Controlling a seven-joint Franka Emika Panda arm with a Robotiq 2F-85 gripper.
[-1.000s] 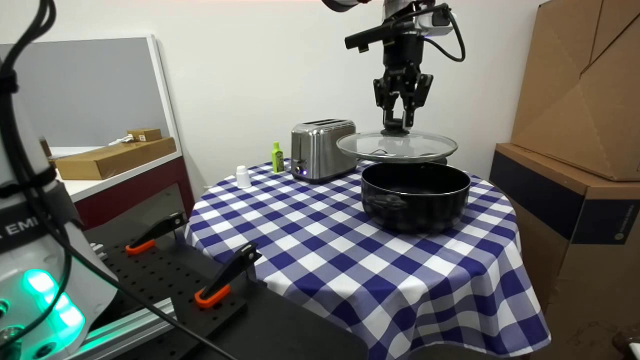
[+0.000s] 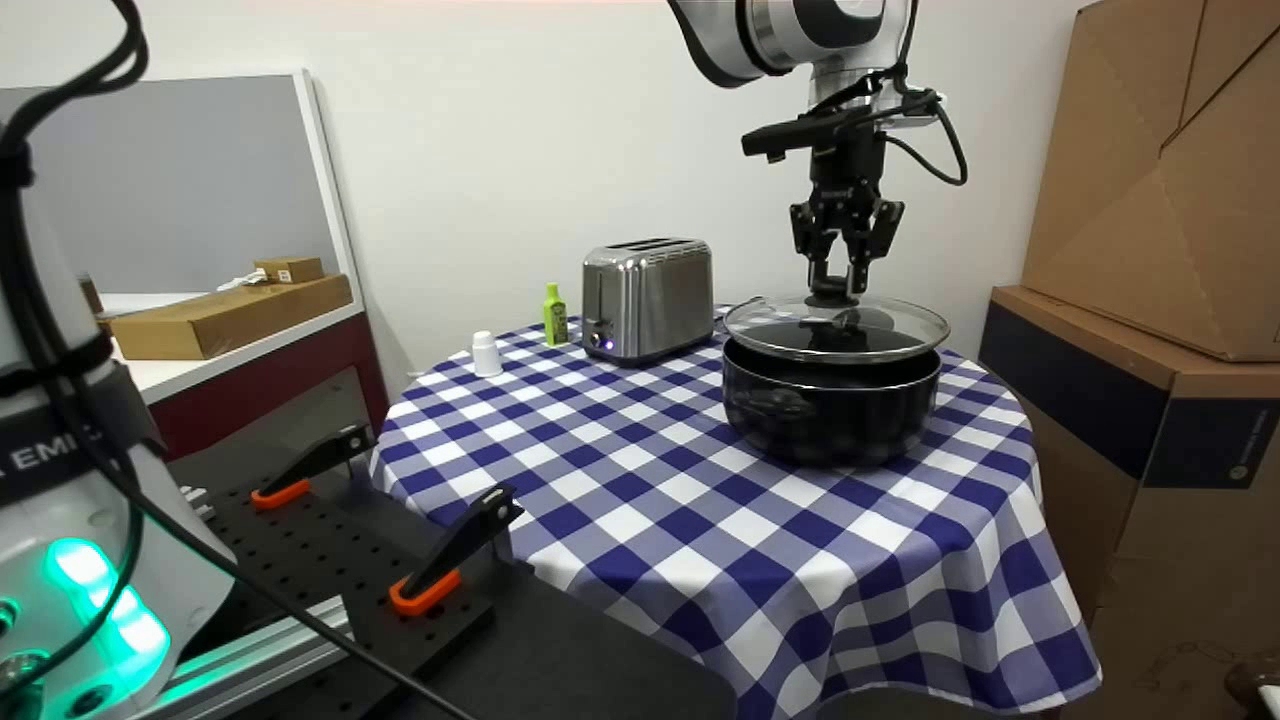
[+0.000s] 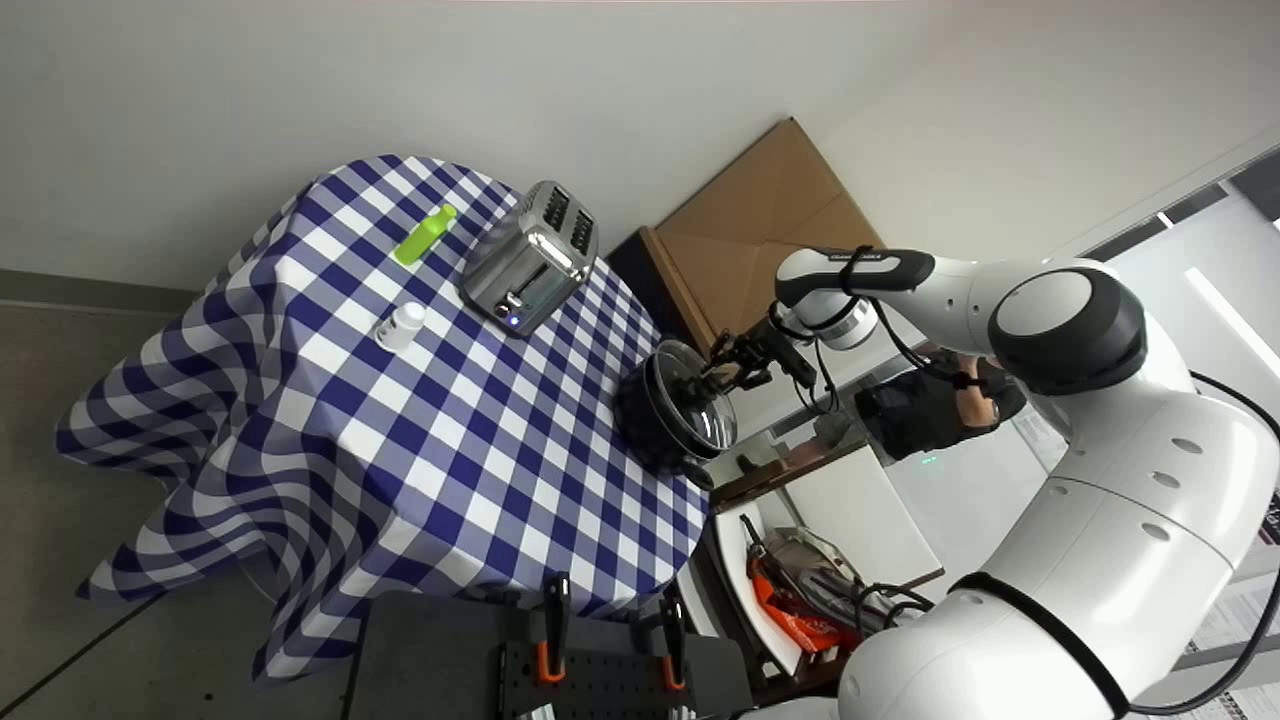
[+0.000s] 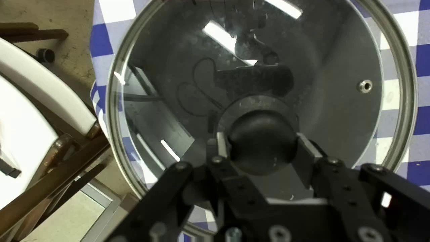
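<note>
My gripper (image 2: 837,288) is shut on the black knob (image 4: 262,139) of a round glass lid (image 2: 768,332). Beneath the lid stands a black pot (image 2: 828,414), on the right side of the checked table. In exterior view 1 the lid hangs slightly above the pot's rim and a dark gap shows at the front; whether it touches at the back is hidden. The lid's metal edge (image 4: 407,88) and a small vent (image 4: 365,86) show in the wrist view, where the glass hides most of the pot.
A steel toaster (image 2: 648,300) stands left of the pot, with a green bottle (image 2: 554,316) and a white bottle (image 2: 485,354) farther left. Cardboard boxes (image 2: 1152,216) rise beyond the table's right edge. The front and middle of the checked cloth (image 2: 624,480) are clear.
The gripper and lid have moved down and to the right in exterior view 1, from higher above the pot's left part to just over its rim. The pot has stayed put.
</note>
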